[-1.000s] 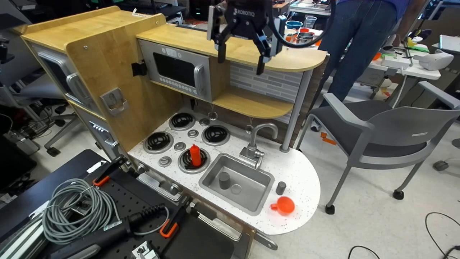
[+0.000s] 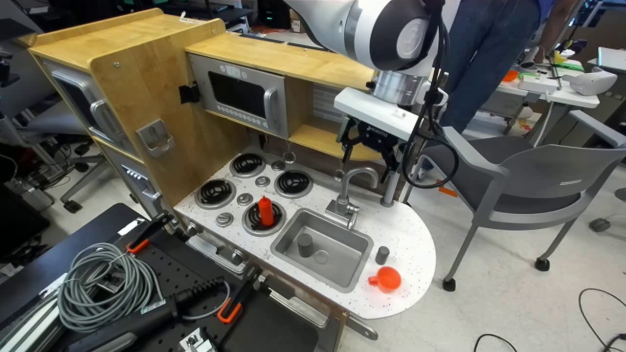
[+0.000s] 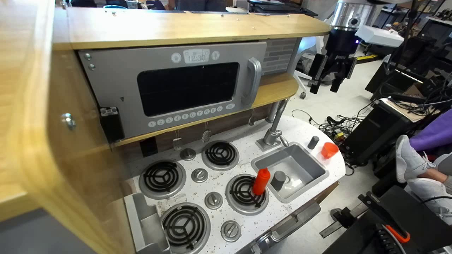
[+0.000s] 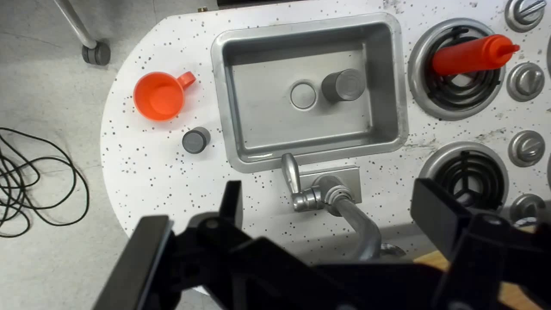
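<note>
My gripper (image 2: 365,167) hangs open above the sink end of the toy kitchen, nothing between its fingers. Below it in the wrist view, an orange cup (image 4: 159,97) stands on the white counter with its handle toward the sink. Close to the cup is a small dark grey cylinder (image 4: 196,140). A larger grey cylinder (image 4: 343,85) sits inside the metal sink (image 4: 258,159), near the drain. The red bottle (image 3: 261,181) rests on the burner nearest the sink. All of these are well apart from my fingers.
The curved faucet (image 4: 356,222) rises behind the sink, close to the gripper's line. A wooden shelf (image 3: 277,88) and its support post (image 3: 278,116) stand beside the gripper. The counter's rounded end has free room around the cup.
My gripper has come down and to the right in exterior view 1, from in front of the top shelf to over the faucet side. The counter objects have not moved.
</note>
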